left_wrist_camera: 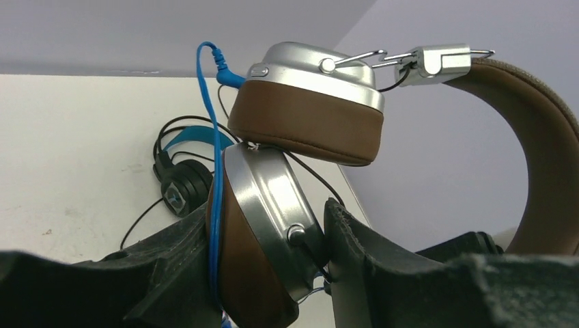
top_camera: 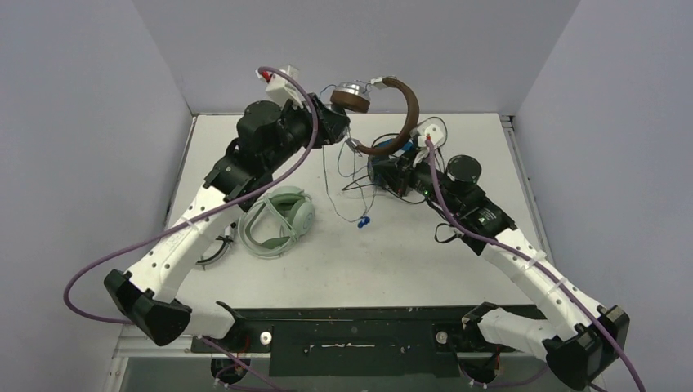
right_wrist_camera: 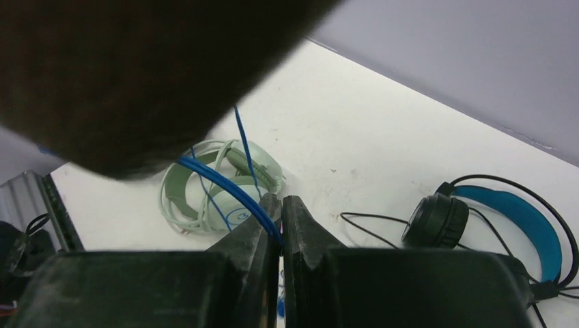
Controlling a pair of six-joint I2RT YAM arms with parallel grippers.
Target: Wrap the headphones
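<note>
Brown-and-silver headphones hang in the air, held by my left gripper, which is shut on one ear cup. The brown headband arches to the right, above my right gripper. A blue cable runs down from the upper cup past the held one. In the right wrist view my right gripper is shut on a blue cable; a blurred dark shape covers the top left of that view.
Mint-green headphones lie on the table's left, another pair at the left edge. Black headphones with a teal band lie at the back right under my right arm. Blue earbuds dangle or lie near the middle. The front right of the table is clear.
</note>
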